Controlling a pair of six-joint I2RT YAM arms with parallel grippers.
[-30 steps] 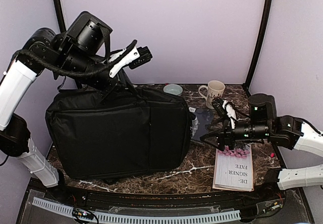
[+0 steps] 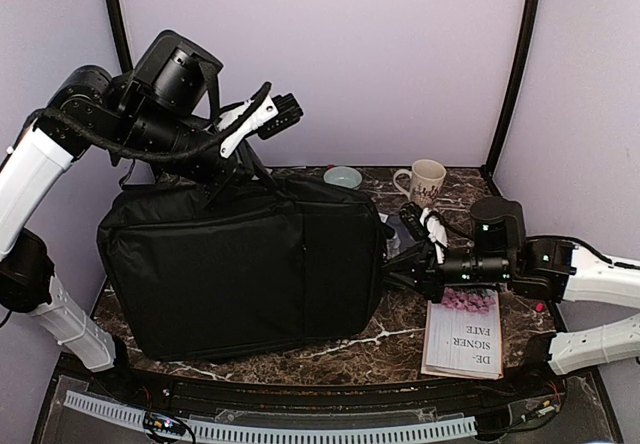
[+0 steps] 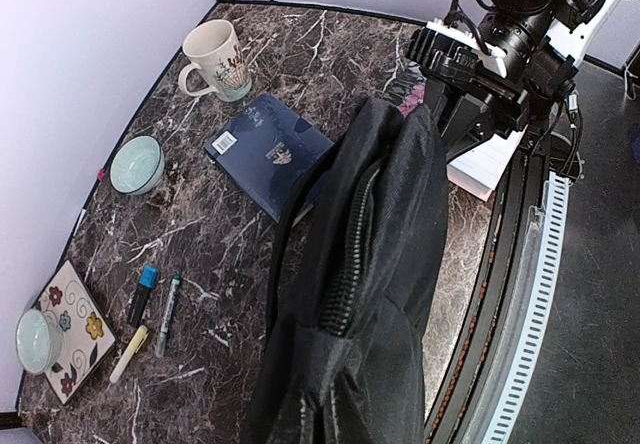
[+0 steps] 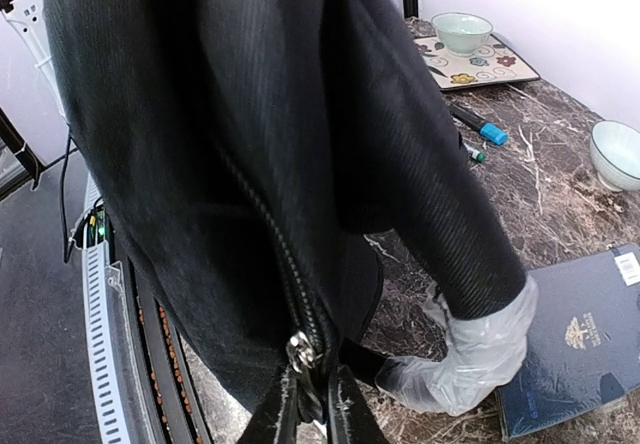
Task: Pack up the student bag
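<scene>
A large black bag (image 2: 200,274) stands along the front of the table, its zipper (image 3: 352,244) running up the top. My left gripper is shut on the bag's top, holding it from above at the left end. My right gripper is at the bag's right end, its fingers closed at the metal zipper pull (image 4: 303,352); whether the pull is between them is hard to tell. A dark blue notebook (image 3: 262,144) lies behind the bag, and a book (image 2: 462,339) with pink flowers lies at front right.
Behind the bag are a mug (image 2: 426,179), a bowl (image 3: 135,164), another bowl (image 3: 38,342) on a floral board (image 3: 85,359), and several markers (image 3: 140,299). Walls enclose the back and sides.
My right gripper has moved left to the bag's end, covering more of the blue notebook in the top view. The bag and left arm shifted slightly rightward.
</scene>
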